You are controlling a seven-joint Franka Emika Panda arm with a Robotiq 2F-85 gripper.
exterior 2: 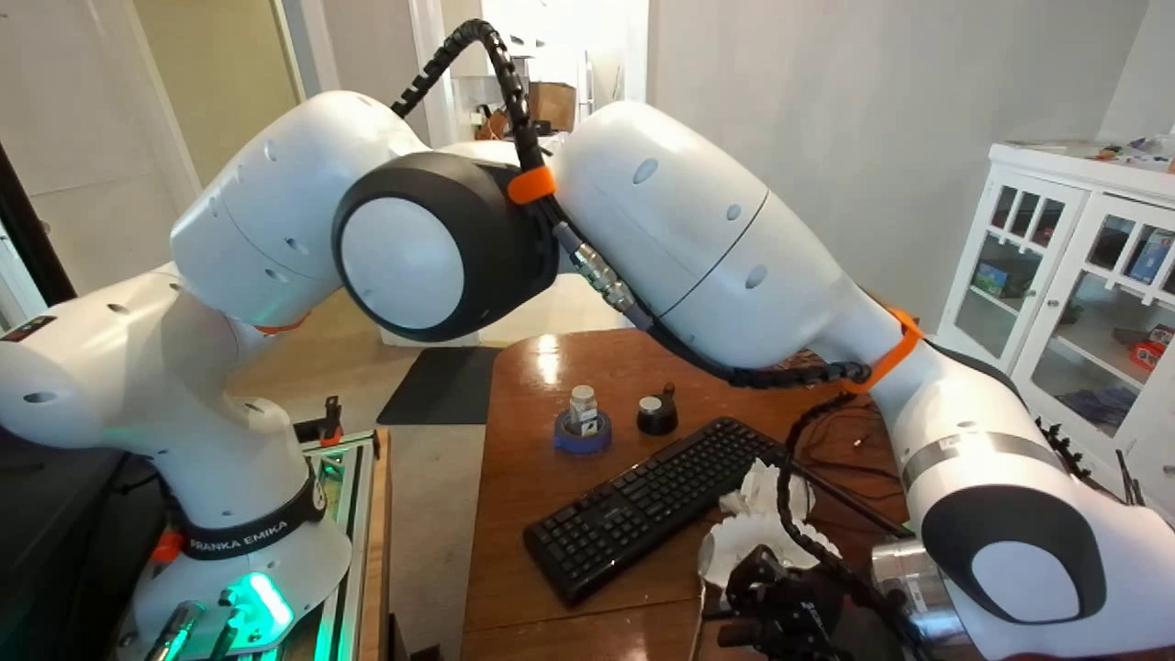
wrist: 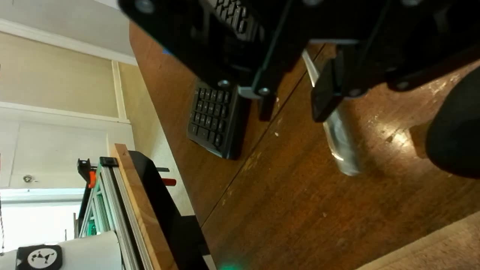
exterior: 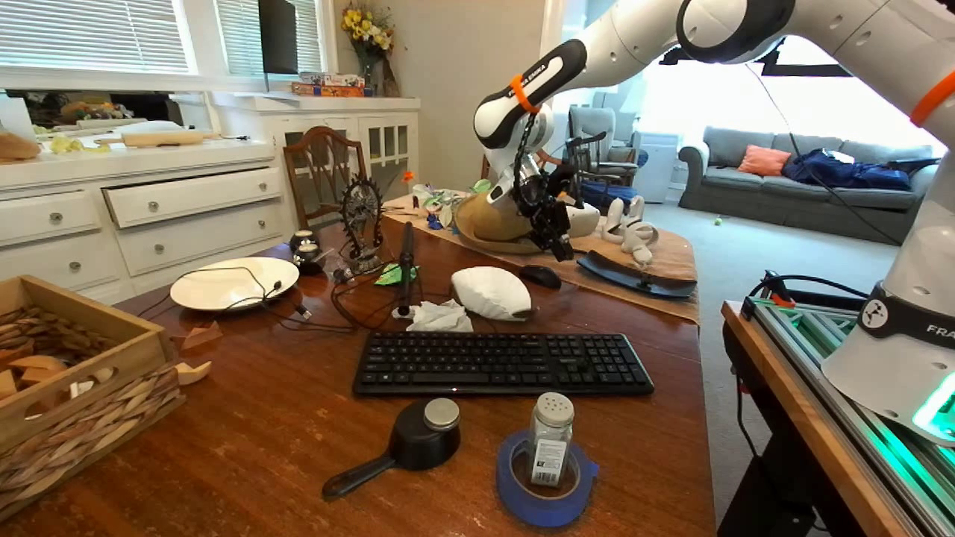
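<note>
My gripper (exterior: 562,249) hangs above the far part of the table, close to the black mouse (exterior: 541,276). In the wrist view its two fingertips stand apart, so the gripper is open, with no object clearly pinched. A silver utensil handle (wrist: 340,144) runs slantwise behind one finger, over the wood. Whether it touches that finger I cannot tell. The white ridged bowl (exterior: 492,292) lies tipped on its side behind the keyboard (exterior: 503,364). In the other exterior view the gripper (exterior 2: 740,617) appears low beside the bowl (exterior 2: 735,547).
Crumpled white paper (exterior: 439,317) lies beside the bowl. Nearer stand a black pan (exterior: 424,435) and a shaker (exterior: 550,438) inside a blue tape roll (exterior: 510,497). A wooden basket (exterior: 85,371) and a white plate (exterior: 219,285) occupy the left. Bare table lies in front.
</note>
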